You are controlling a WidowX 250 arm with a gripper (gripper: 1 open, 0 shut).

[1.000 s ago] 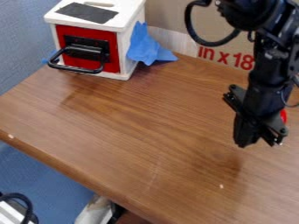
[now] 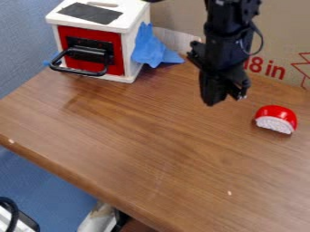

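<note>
My black gripper (image 2: 215,89) hangs above the back of the wooden table, right of centre; whether its fingers are open or shut I cannot tell. To its right and lower, a red object with a white face (image 2: 275,118) lies on the table. At the back left stands a white toy oven with a red front (image 2: 86,47) and black handle, a blue cloth (image 2: 154,50) against its right side.
A cardboard panel (image 2: 284,50) with printed lettering stands behind the table. The middle and front of the wooden table (image 2: 145,154) are clear. A blue floor shows beyond the left edge.
My gripper has moved left and up, toward the back of the table, uncovering the red object on the right.
</note>
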